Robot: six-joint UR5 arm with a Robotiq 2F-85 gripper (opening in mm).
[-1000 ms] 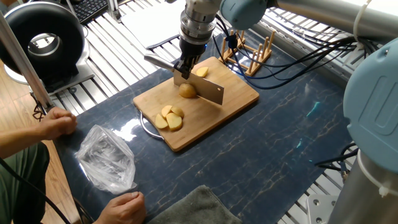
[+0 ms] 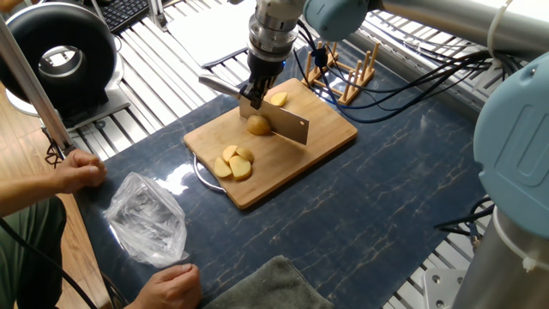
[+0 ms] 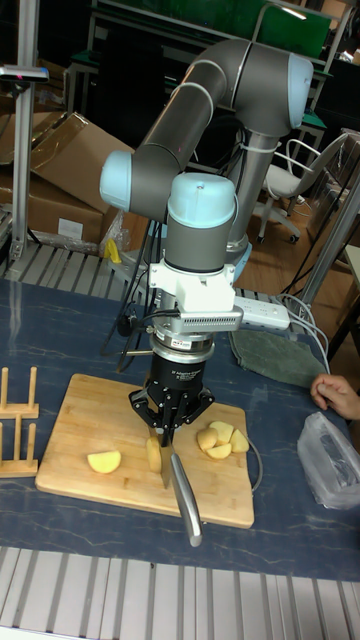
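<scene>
My gripper (image 2: 251, 96) is shut on a cleaver, whose broad blade (image 2: 290, 123) stands on edge above the cutting board (image 2: 296, 159). The cleaver's metal handle (image 3: 185, 501) sticks out from the fingers, away from the robot's base. Against one face of the blade rests a potato piece (image 2: 258, 125); whether the edge touches the wood is hidden. A cut potato half (image 3: 104, 461) lies apart on the blade's other side. Several potato chunks (image 2: 235, 161) sit grouped near the board's handle end.
A wooden peg rack (image 2: 352, 81) stands close behind the board. A clear plastic bag (image 2: 147, 221) lies between a person's two hands (image 2: 81, 171) at the table edge. A grey cloth (image 2: 273, 287) is at the front. Dark tabletop beside the board is bare.
The arm, cleaver and potato pieces look unmoved. Small bright turquoise reflections on the tabletop at the right have faded away.
</scene>
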